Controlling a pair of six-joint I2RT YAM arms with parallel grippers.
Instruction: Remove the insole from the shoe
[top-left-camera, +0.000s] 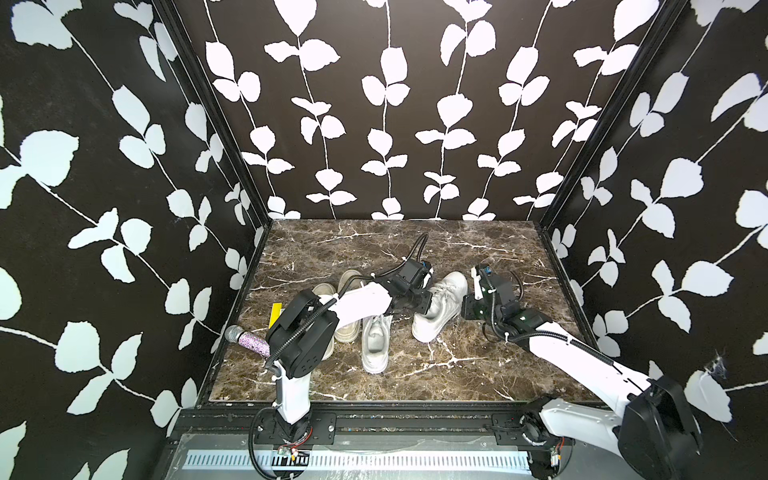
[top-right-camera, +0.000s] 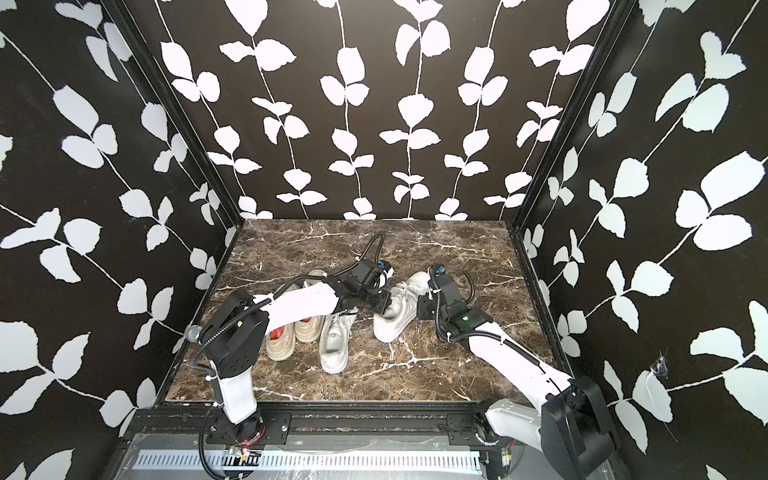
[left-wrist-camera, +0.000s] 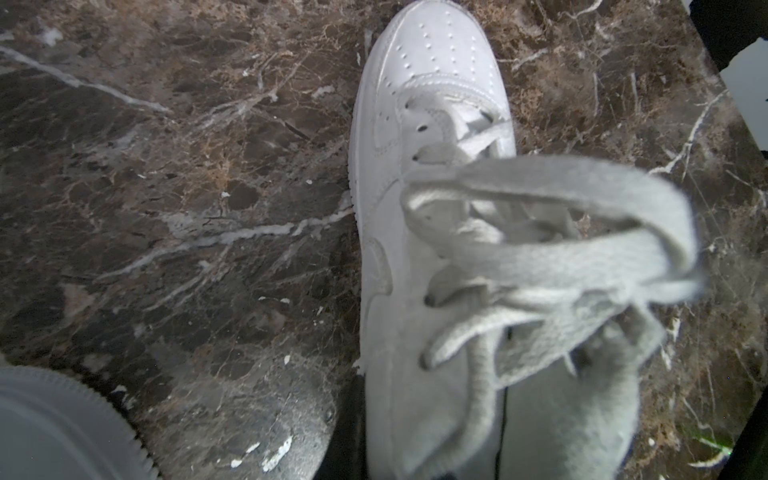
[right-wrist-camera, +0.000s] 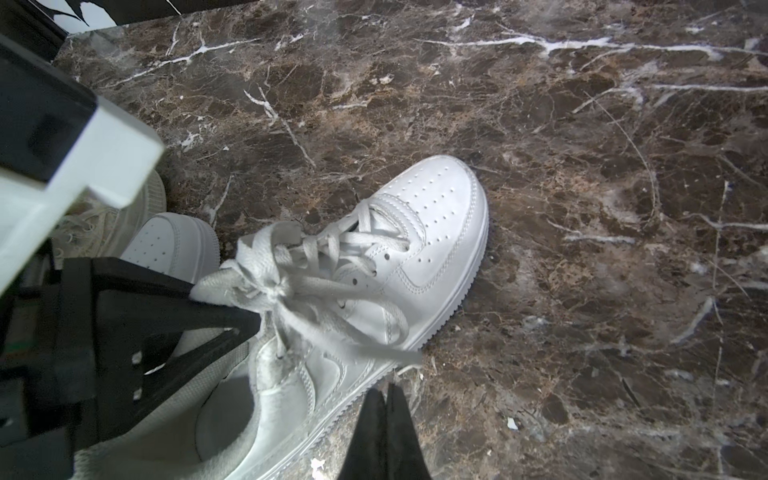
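Note:
A white laced shoe (right-wrist-camera: 436, 216) rests on the marble table, its toe pointing away and right in the right wrist view. Its loose laces (left-wrist-camera: 560, 264) fill the middle of the left wrist view. My left gripper reaches over the shoe's opening, by the tongue and laces; its fingertips are partly hidden, so what lies between them is unclear. My right gripper is shut with nothing between its fingers, beside the shoe's outer side. Inside the shoe I glimpse only a grey lining (right-wrist-camera: 228, 416); I cannot make out the insole there.
Another white shoe (top-left-camera: 374, 352) stands just left of this one. Further left, partly under the left arm, is a beige pair (top-right-camera: 280, 344). A yellow object (top-left-camera: 275, 313) and a speckled cylinder (top-left-camera: 254, 344) lie near the left edge. The table's right side (right-wrist-camera: 608, 304) is bare.

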